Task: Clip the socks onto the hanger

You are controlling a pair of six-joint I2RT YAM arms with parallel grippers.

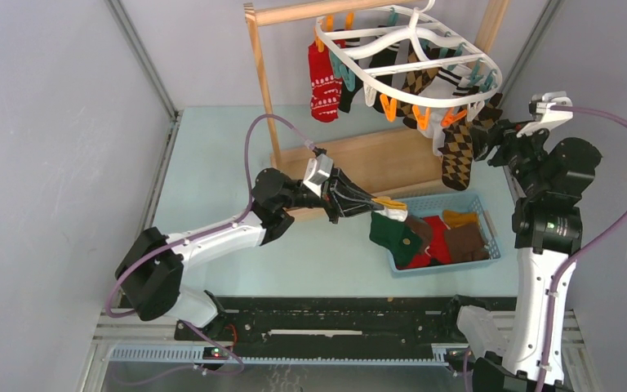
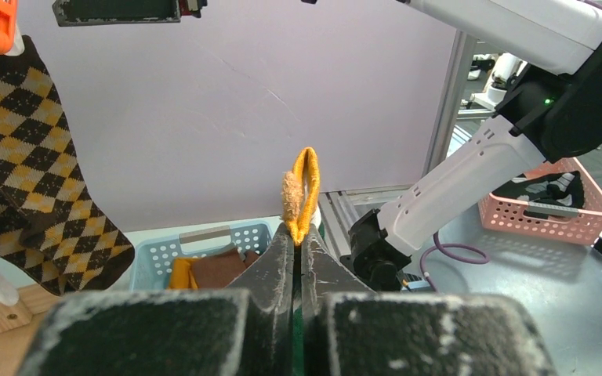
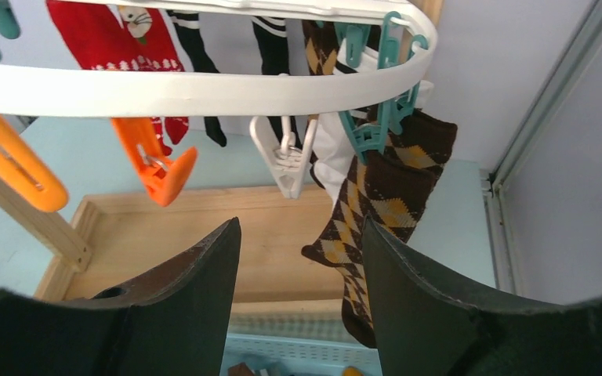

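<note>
A green sock [image 1: 396,235] with a yellow-and-white cuff [image 1: 392,209] hangs over the blue basket. My left gripper [image 1: 375,204] is shut on it; in the left wrist view the yellow cuff [image 2: 304,192] rises from the tips. The white hanger [image 1: 424,100] carries red, black, white and argyle socks. My right gripper is open and empty, raised at the hanger's right side. Ahead of its fingers, slightly higher, hangs an empty white clip [image 3: 288,157]. Argyle socks [image 3: 396,184] hang from teal clips [image 3: 370,135] to the right of that clip.
The blue basket [image 1: 490,255] holds several red, brown and yellow socks below the hanger. Orange clips [image 3: 150,160] line the rim to the left of the white clip. A wooden stand [image 1: 263,90] supports the hanger. The table's left side is clear.
</note>
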